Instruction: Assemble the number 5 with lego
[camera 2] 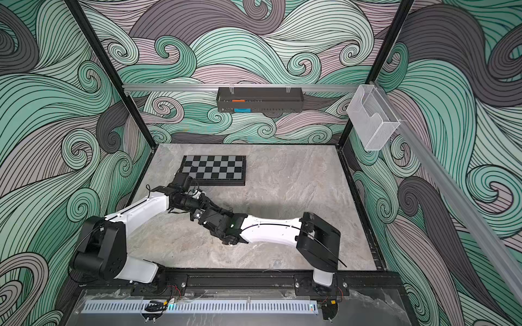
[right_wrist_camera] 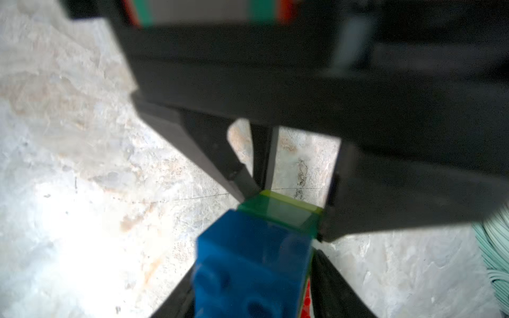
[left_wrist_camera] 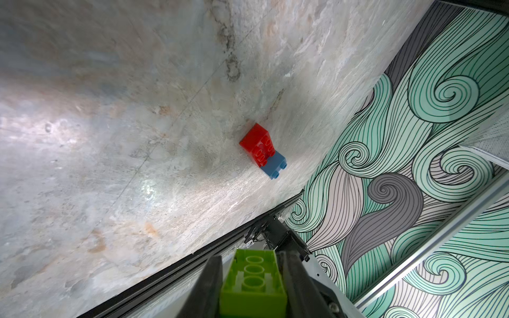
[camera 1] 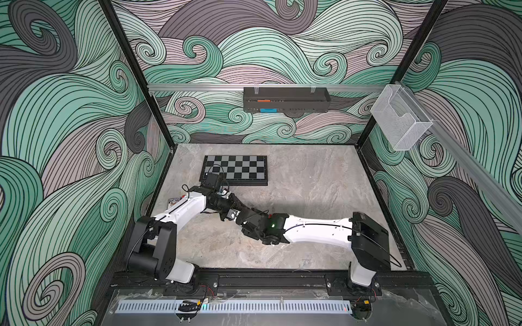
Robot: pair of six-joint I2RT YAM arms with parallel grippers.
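Observation:
My left gripper is shut on a green brick [left_wrist_camera: 253, 270] with studs along its top. In the right wrist view its dark fingers [right_wrist_camera: 212, 143] come down from above onto the green brick [right_wrist_camera: 289, 207], and a blue brick [right_wrist_camera: 254, 243] is joined below. The fingers [right_wrist_camera: 335, 294] of my right gripper stand on both sides of the blue brick; whether they press on it cannot be told. Both grippers meet in the air over the table. A red brick [left_wrist_camera: 258, 142] and a smaller blue brick [left_wrist_camera: 274, 164] lie together on the table.
A checkered board [camera 1: 236, 168] occupies the table's back left. The grey table [camera 1: 320, 179] is clear at the back right. A mesh basket [camera 1: 401, 116] hangs at the right, and a dark shelf [camera 1: 286, 99] hangs at the back.

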